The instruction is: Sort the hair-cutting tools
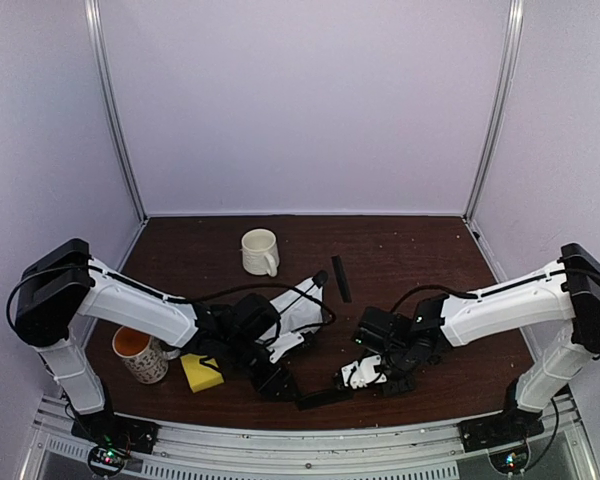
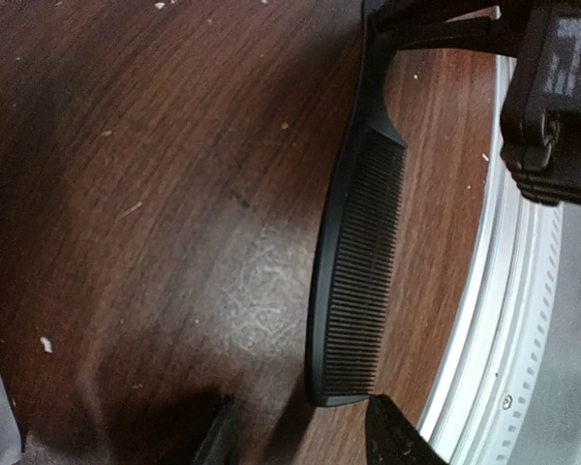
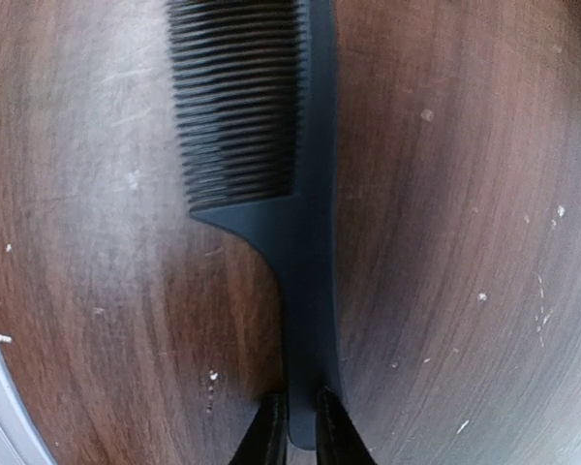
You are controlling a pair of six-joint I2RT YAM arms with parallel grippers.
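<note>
A black comb point(image 2: 358, 271) lies on the table's front part, seen in the top view between the two grippers. My left gripper is part open at the comb's toothed end, its fingers on either side of that end and a little short of it. My right gripper has its fingertips close on either side of the comb's handle point(image 3: 305, 320), which lies on the wood. A second black strip point(image 1: 341, 279), perhaps another comb, lies farther back.
A white mug point(image 1: 259, 255) stands at the back. A patterned mug point(image 1: 145, 362) and a yellow sponge point(image 1: 200, 375) are at the left. A white pouch point(image 1: 300, 308) lies behind my left gripper. The table's metal front edge point(image 1: 310, 440) is close to the comb.
</note>
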